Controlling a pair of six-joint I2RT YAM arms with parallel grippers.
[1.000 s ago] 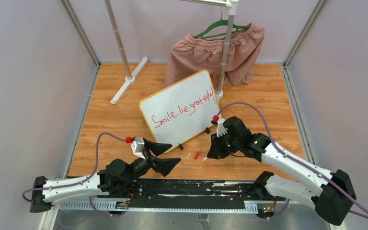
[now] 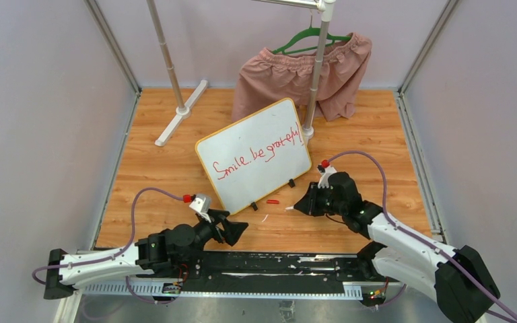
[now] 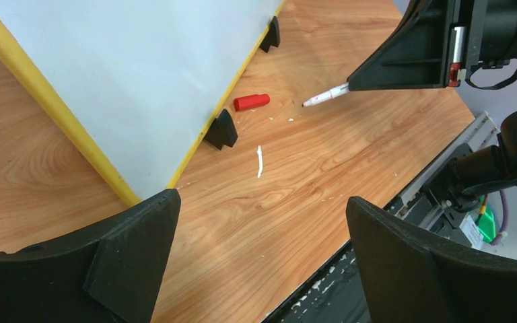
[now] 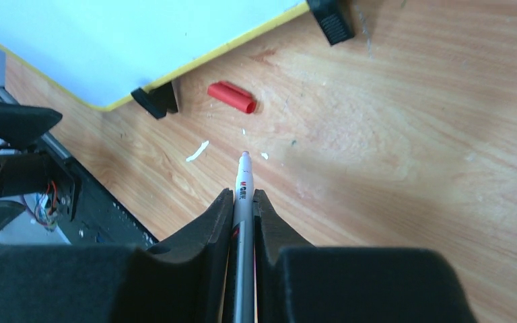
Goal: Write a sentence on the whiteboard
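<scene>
Red handwriting reading roughly "Smile, be grateful" runs across the yellow-framed whiteboard, which rests tilted on black feet. My right gripper is shut on a white marker, its uncapped tip pointing out over the table. In front of the board lies the red marker cap, loose on the wood and apart from both grippers. My left gripper stands open at the board's lower left corner, nothing between its fingers.
Pink shorts hang on a green hanger from a rack behind the board. A small white strip lies on the table near the cap. Bare wood spreads to the right.
The red cap has turned and shifted a little toward the board. My right gripper with the marker has swung and moved slightly right; the left gripper has tipped down, its fingertips drawn slightly left.
</scene>
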